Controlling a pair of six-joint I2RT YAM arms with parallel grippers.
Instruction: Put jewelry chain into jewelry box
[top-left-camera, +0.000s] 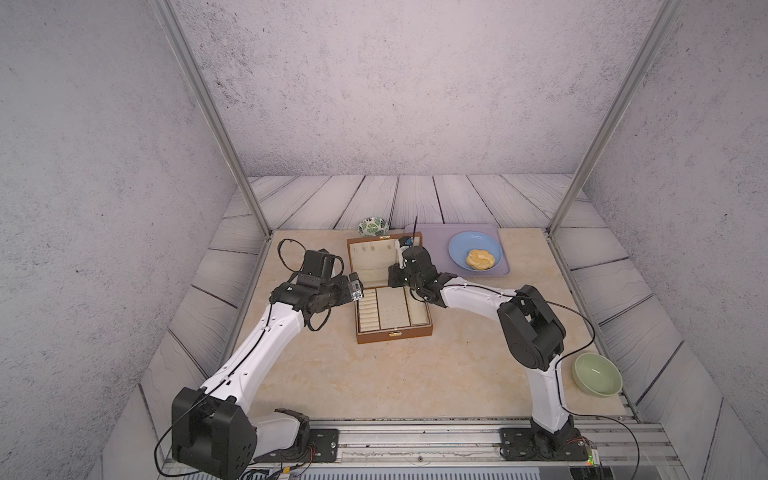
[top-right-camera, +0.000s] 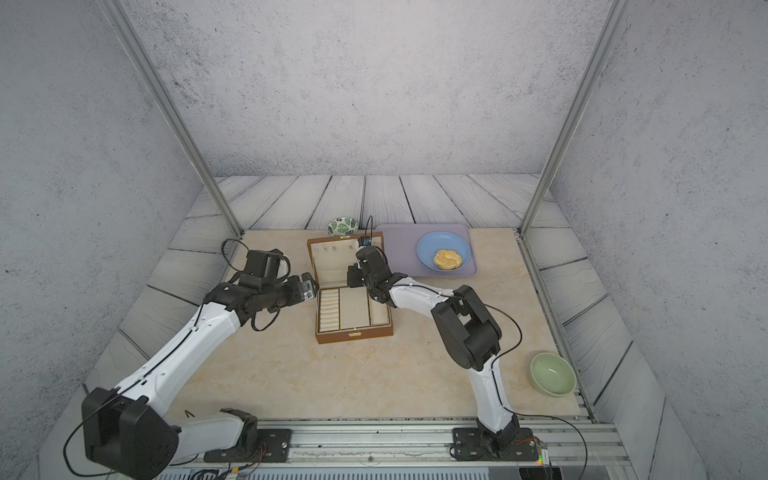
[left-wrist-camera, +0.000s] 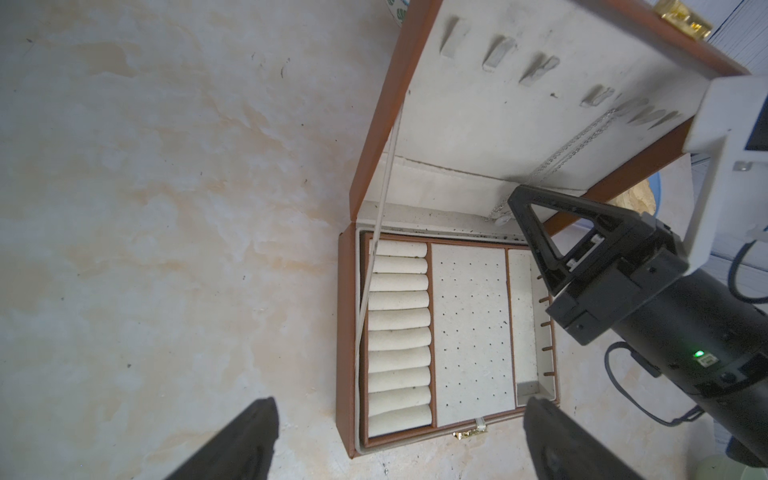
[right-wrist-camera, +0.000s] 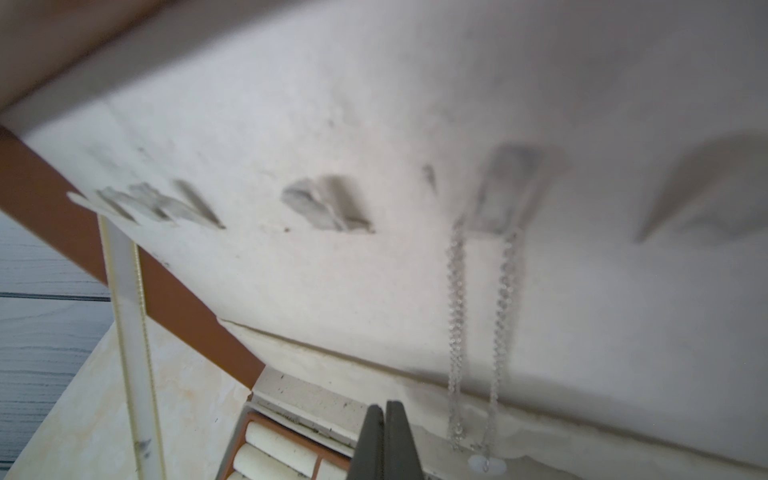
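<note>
The silver necklace chain hangs in two strands from a hook tab on the raised lid of the jewelry box (left-wrist-camera: 345, 344); in the left wrist view the chain (left-wrist-camera: 577, 148) runs down the lid lining. Its lower end rests by the lid's bottom pocket. My right gripper is shut with nothing between its fingers; the chain is just to the right of them, apart. My left gripper stands open and empty left of the box, its blurred fingers (left-wrist-camera: 248, 432) framing the view.
Ring rolls (left-wrist-camera: 398, 320), a perforated middle panel (left-wrist-camera: 472, 320) and a narrow compartment (left-wrist-camera: 525, 344) fill the box base. A lilac tray (top-left-camera: 436, 248) with a blue plate (top-left-camera: 458, 248) is behind right. A green bowl (top-left-camera: 597, 374) stands far right. Front table is clear.
</note>
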